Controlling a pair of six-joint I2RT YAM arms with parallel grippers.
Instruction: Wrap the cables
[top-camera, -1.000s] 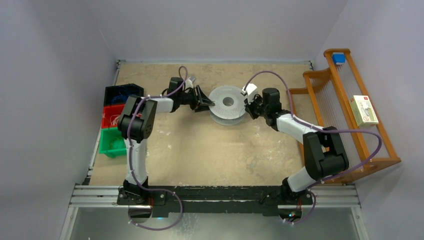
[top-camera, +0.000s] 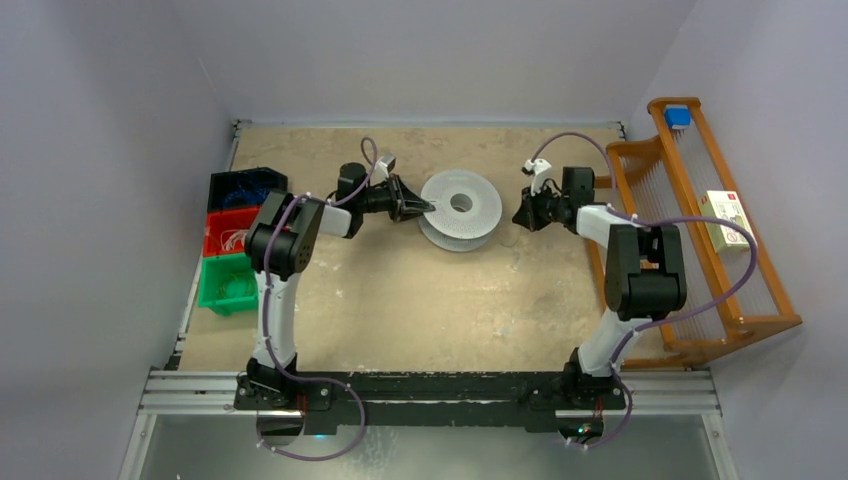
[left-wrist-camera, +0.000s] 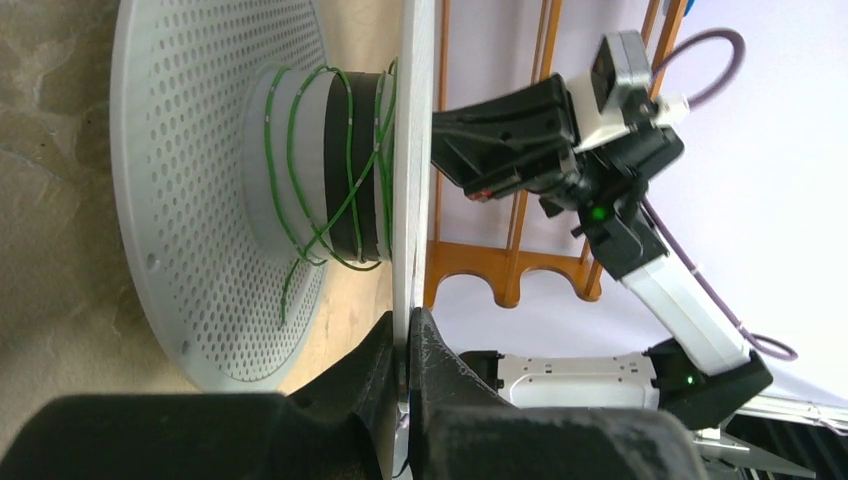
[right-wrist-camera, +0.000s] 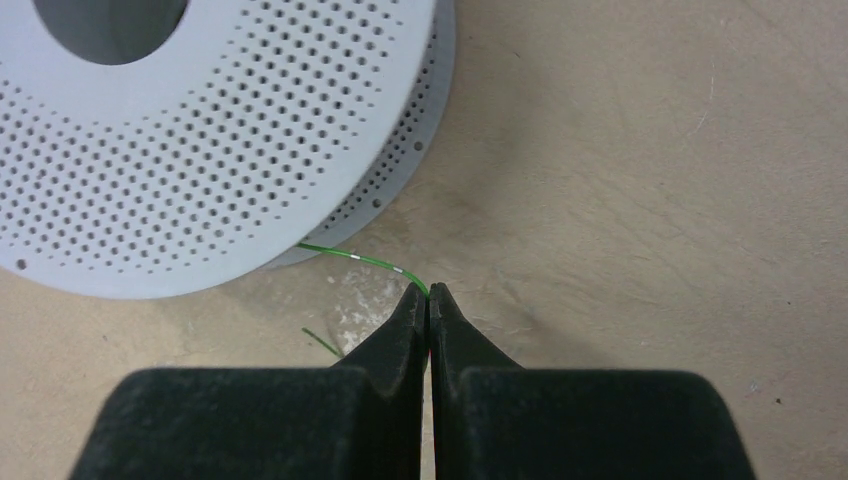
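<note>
A light grey perforated spool (top-camera: 480, 205) stands on the table in the middle of the top view. Several turns of green cable (left-wrist-camera: 292, 150) lie loosely around its core in the left wrist view. My left gripper is shut on the edge of the spool's upper flange (left-wrist-camera: 409, 180). To the right of the spool, my right gripper is shut on the green cable (right-wrist-camera: 375, 262), which runs out from under the upper flange to its fingertips. A short free end (right-wrist-camera: 322, 342) shows just left of these fingers.
Black, red (top-camera: 228, 228) and green (top-camera: 225, 285) bins with cables stand at the left. A wooden rack (top-camera: 725, 260) with a white-green box (top-camera: 727, 220) fills the right side. The table in front of the spool (top-camera: 450, 310) is clear.
My right gripper has moved right, away from the spool's edge. The spool and my left gripper have shifted very slightly right and are otherwise still.
</note>
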